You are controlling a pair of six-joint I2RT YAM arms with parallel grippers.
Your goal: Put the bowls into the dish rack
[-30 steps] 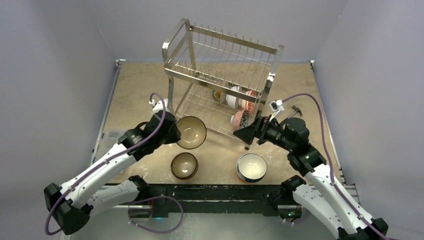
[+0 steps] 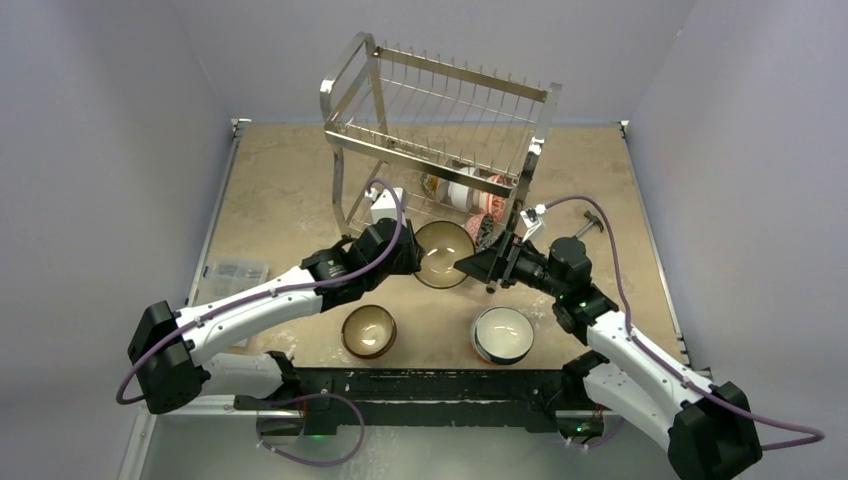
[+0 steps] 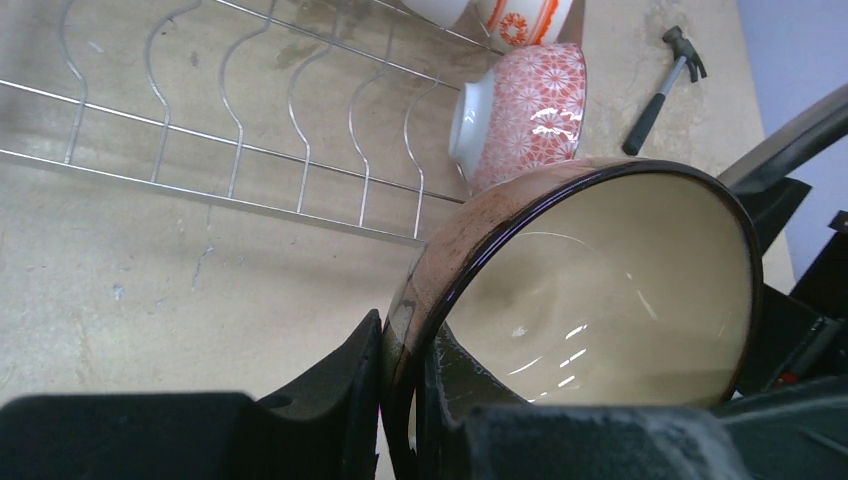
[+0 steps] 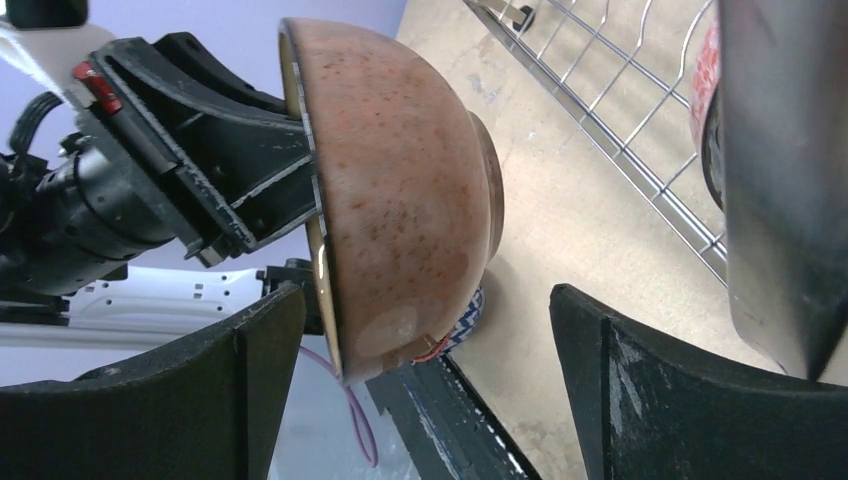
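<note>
A brown bowl (image 2: 444, 254) with a beige inside is tilted in the air in front of the metal dish rack (image 2: 430, 158). My left gripper is shut on its rim, one finger inside and one outside. In the right wrist view the bowl's brown outer wall (image 4: 410, 190) faces me. My right gripper stands open, its fingers on either side of empty space, close to the bowl's right side. On the rack's lower level, a pink patterned bowl (image 3: 530, 115) lies on its side, with white and orange bowls (image 2: 470, 192) behind it.
Another brown bowl (image 2: 369, 331) rests on the table at front left, and stacked white bowls (image 2: 504, 334) at front right. A hammer (image 2: 590, 222) lies right of the rack; a clear container (image 2: 236, 277) sits at left. The rack's lower left stretch is empty.
My left gripper has carried the bowl rightward and slightly up in the top view, closer to the right gripper. The right arm has shifted slightly left. The rack has shifted slightly.
</note>
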